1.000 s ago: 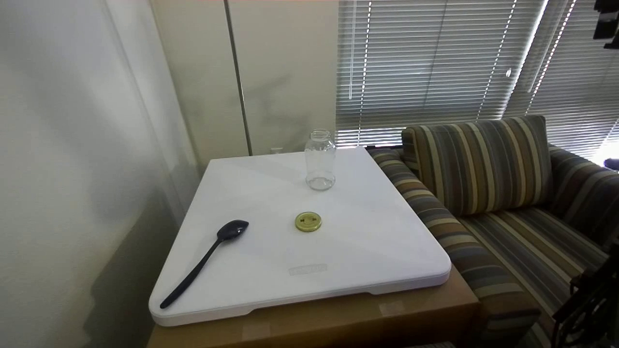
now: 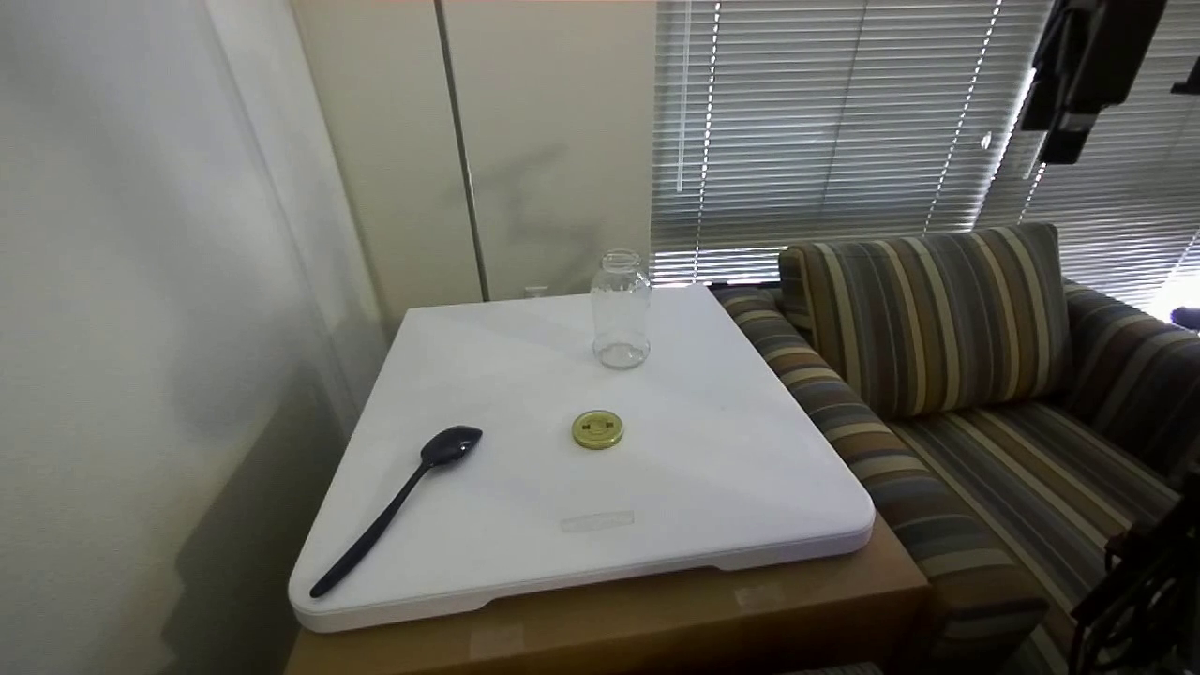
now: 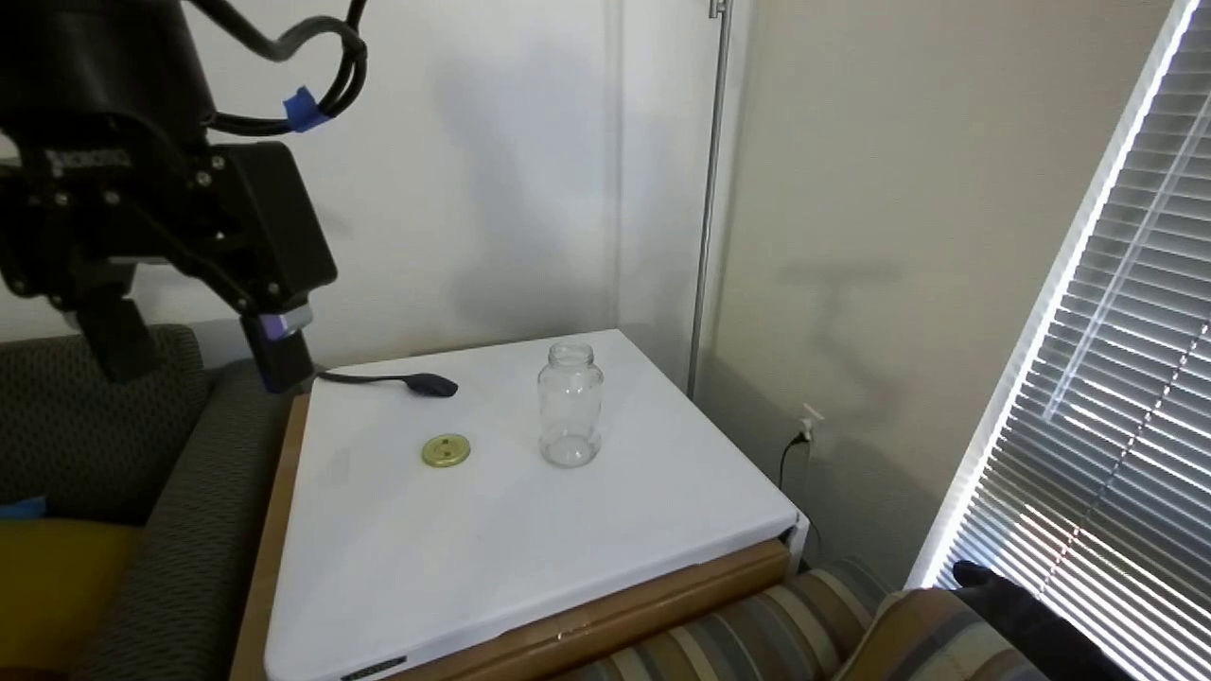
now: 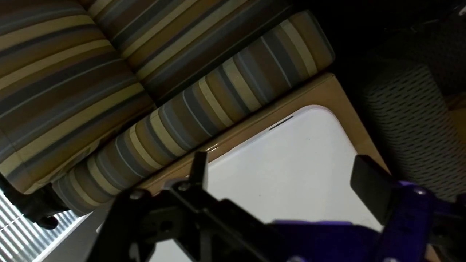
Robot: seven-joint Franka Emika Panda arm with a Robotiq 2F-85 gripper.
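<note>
On the white tabletop (image 2: 512,495) stands an upright clear glass jar (image 2: 621,321), its mouth uncovered. A round gold lid (image 2: 597,428) lies flat on the surface, apart from the jar; both the jar (image 3: 570,407) and the lid (image 3: 446,450) also show in exterior view 2. To the left in exterior view 1 a black spoon (image 2: 394,506) rests with its bowl toward the back. My gripper (image 3: 204,357) hangs high above the table's side, its fingers wide apart and empty. In the wrist view, the gripper has only bare tabletop and the armchair's arm beneath it.
A striped armchair (image 2: 990,450) stands right against the table's side. The white wall (image 2: 146,337) borders the left side. Under the tabletop is a brown box-like base (image 2: 720,619). Most of the tabletop around the jar and lid is clear.
The gripper has come further into exterior view 1 from the upper right, moving leftward and showing lower in the frame. Jar, lid and spoon have stayed in place.
</note>
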